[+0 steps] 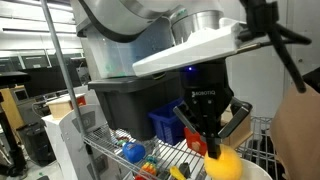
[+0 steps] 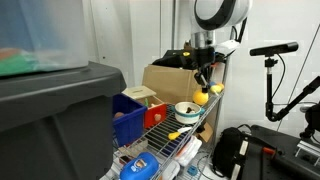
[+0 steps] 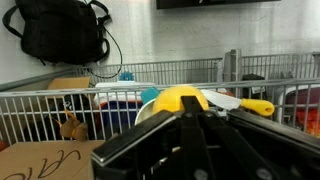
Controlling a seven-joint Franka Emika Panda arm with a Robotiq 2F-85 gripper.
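A smooth yellow-orange object hangs at the tips of my gripper, whose fingers are shut on its upper part. In exterior view 2 the same yellow object is held up under the gripper, close to a white bowl. The wrist view has the yellow object just beyond the dark fingers, with the bowl's pale rim partly hidden behind it. How thick the gripped part is cannot be seen.
A wire rack holds a blue round item, a yellow-handled tool and other small things. Blue and red bins stand along its back. A large black tote and cardboard flank the rack.
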